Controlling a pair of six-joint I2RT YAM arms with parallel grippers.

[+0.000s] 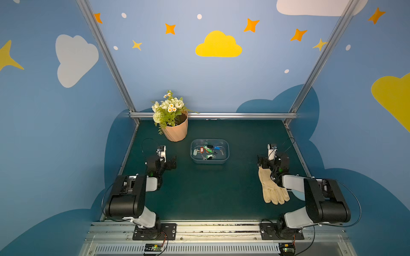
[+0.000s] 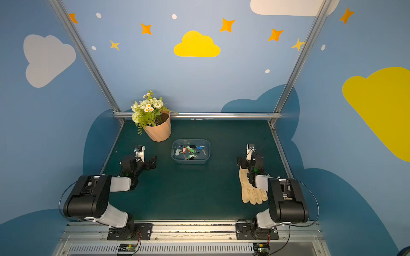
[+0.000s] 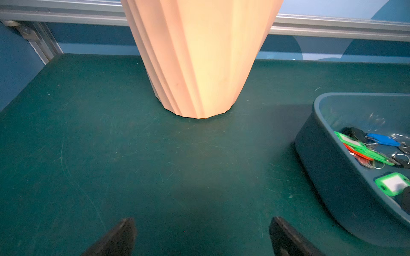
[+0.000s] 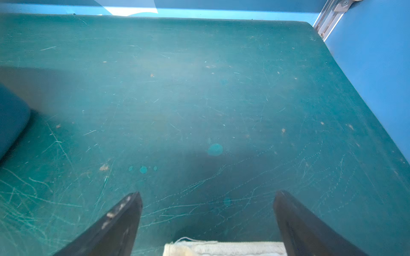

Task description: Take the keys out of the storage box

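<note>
A blue-grey storage box (image 1: 209, 160) stands at mid-table, holding several keys with coloured tags (image 3: 382, 139), among them green, red and blue ones. In the left wrist view its near side (image 3: 324, 183) is at the right. My left gripper is open and empty, left of the box. My right gripper is open and empty, right of the box, above the cuff of a beige work glove (image 1: 271, 187).
A flower pot (image 3: 200, 64) with white flowers stands behind and left of the box, behind my left gripper. The table (image 2: 192, 192) is clear in front of the box. Walls and metal rails enclose it.
</note>
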